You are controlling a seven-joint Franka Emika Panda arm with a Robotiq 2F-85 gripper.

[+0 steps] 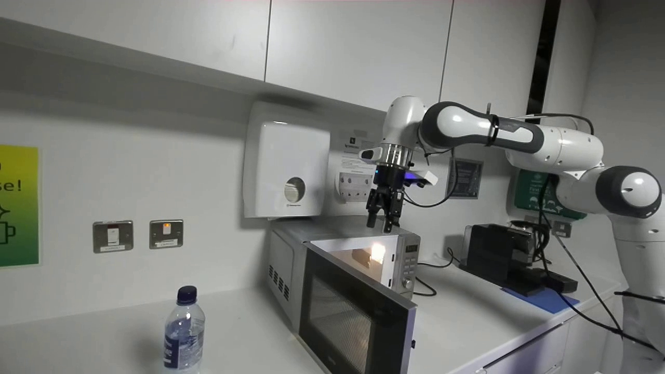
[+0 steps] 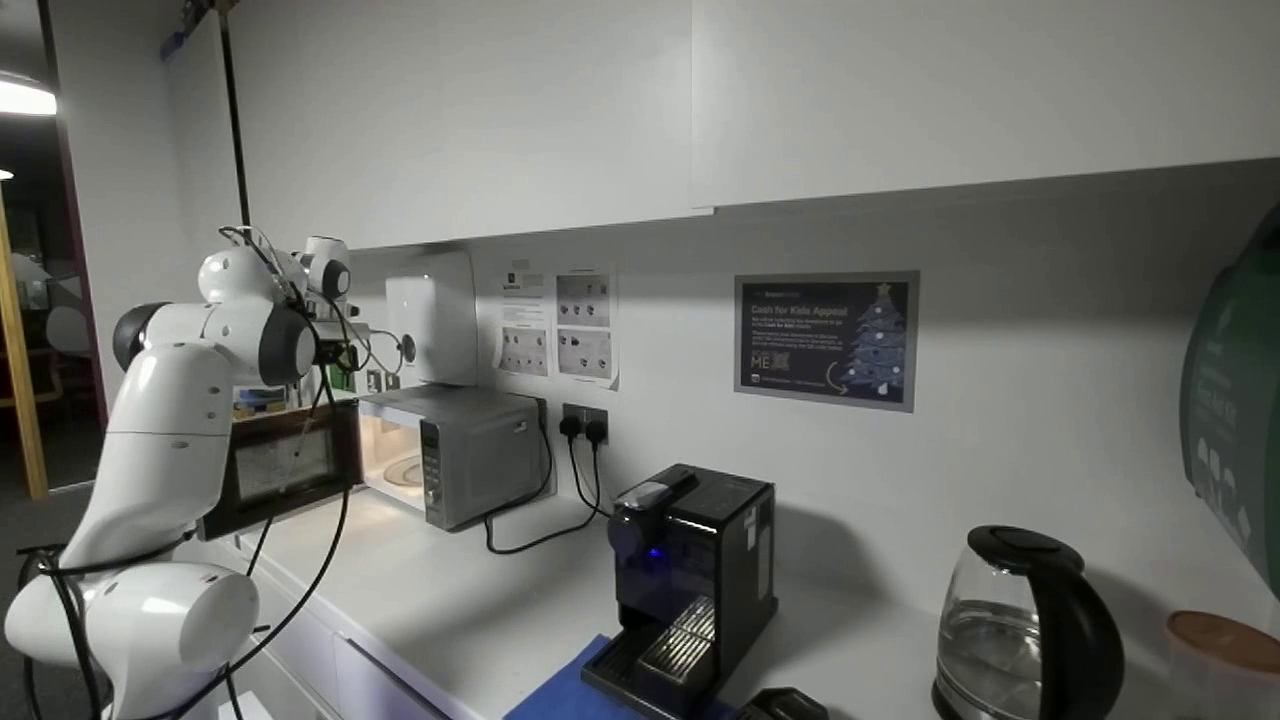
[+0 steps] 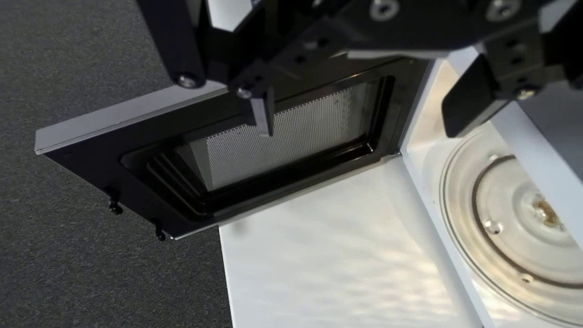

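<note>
The microwave (image 1: 288, 262) stands on the counter with its door (image 1: 352, 311) swung wide open and its inside lit. In the wrist view, the door (image 3: 136, 164) spans the left and middle, and part of the glass turntable (image 3: 511, 240) shows bare at the right. My gripper (image 1: 381, 225) points down near the microwave's opening, higher than the door's top edge. Its two fingers (image 3: 262, 115) stand wide apart with nothing between them. From the second exterior view, the arm hides much of the gripper and the door's near side.
A water bottle (image 1: 184, 333) stands on the counter left of the microwave. A coffee machine (image 2: 702, 564) and a glass kettle (image 2: 990, 624) occupy the other side. Overhead cabinets (image 1: 361, 43) and a paper towel dispenser (image 1: 290, 162) bound the space above and behind.
</note>
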